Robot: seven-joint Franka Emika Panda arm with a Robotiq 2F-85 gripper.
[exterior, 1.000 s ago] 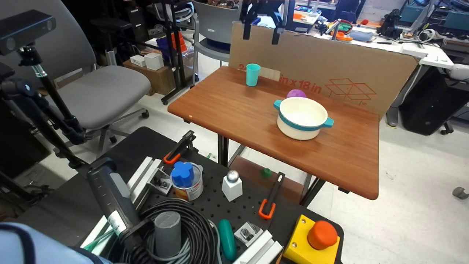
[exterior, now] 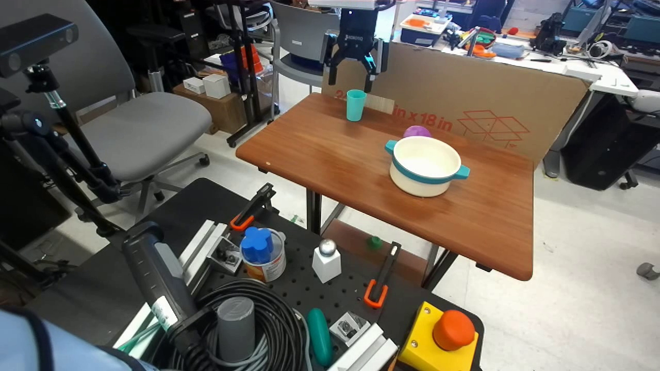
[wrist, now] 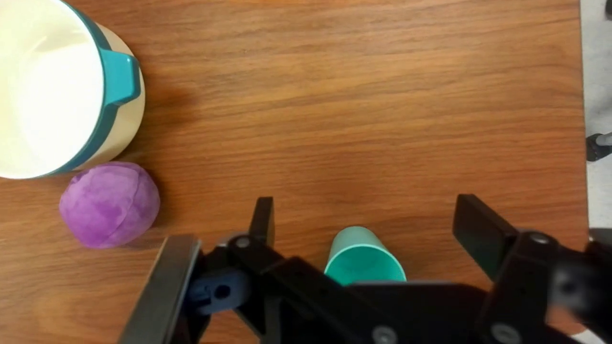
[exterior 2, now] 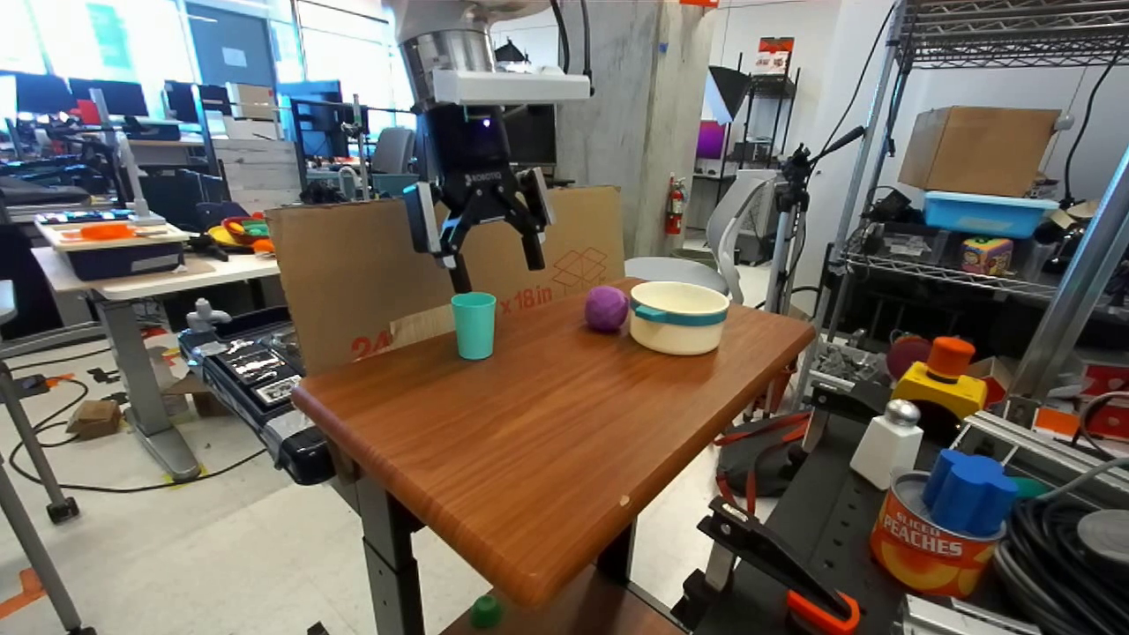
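An upright teal cup [exterior: 356, 105] stands near the table's back left corner in exterior view 1. Just above it hangs my gripper [exterior 2: 503, 273], open, with nothing between its spread fingers. From the wrist view, the cup [wrist: 365, 256] shows between the two fingers and below them, its lower part in the picture covered by the gripper's body. A purple ball [wrist: 109, 204] lies beside a cream pot [exterior 2: 677, 317] with teal handles. Seen from above, the part of the pot's inside in view looks empty.
A cardboard panel [exterior: 433, 93] stands upright along the table's back edge, close behind the cup. The wooden tabletop [exterior 2: 529, 434] is clear in front of the cup and pot. A black cart [exterior: 297, 247] with tools stands apart from the table.
My gripper has come down and somewhat to the left in exterior view 1, from high over the table to just above the cup. Cup, ball and pot have not moved.
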